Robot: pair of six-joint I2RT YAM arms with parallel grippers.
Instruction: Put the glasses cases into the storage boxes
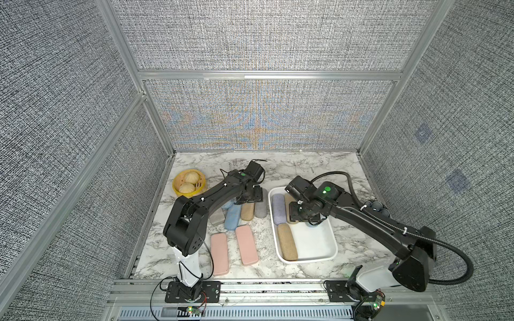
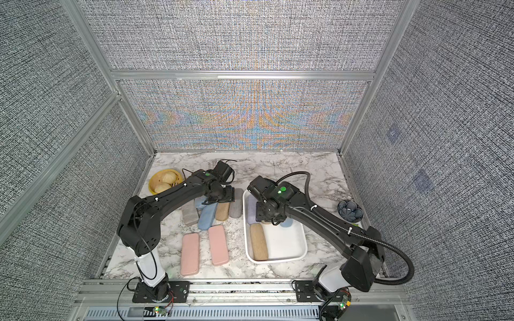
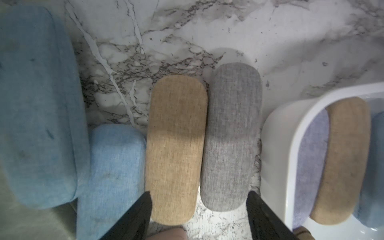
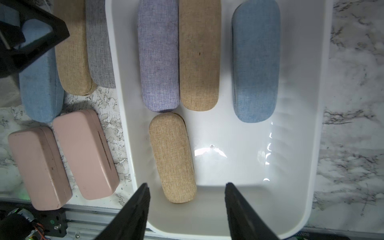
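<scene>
My left gripper hangs open, empty, over a tan case [image 3: 174,148] and a grey case [image 3: 230,136], with blue cases [image 3: 112,168] alongside. My right gripper is open and empty above the white storage box [image 4: 320,132]. Inside the box are a purple case [image 4: 158,52], two tan cases [image 4: 200,52], one of them [image 4: 172,156] nearer the front, and a blue case [image 4: 256,60]. Two pink cases [image 4: 86,154] lie left of the box at the front.
A yellow bowl [image 1: 176,188] with buns sits at the back left. Dark cups [image 2: 350,211] stand at the far right, partly behind the right arm. The middle of the back of the table [image 1: 310,165] is clear.
</scene>
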